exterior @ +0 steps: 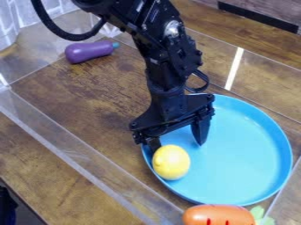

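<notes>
My black gripper point(171, 132) hangs low over the left half of a blue plate point(235, 176), its two fingers spread open. A yellow, rounded object point(172, 164) lies on the plate's left side, just in front of the fingertips. The near finger partly hides the plate's rim behind the yellow object.
A purple eggplant-like object point(90, 52) lies at the back left. An orange carrot-like object point(217, 215) with a green top sits at the front, by the plate. The wooden surface point(70, 114) left of the plate is clear.
</notes>
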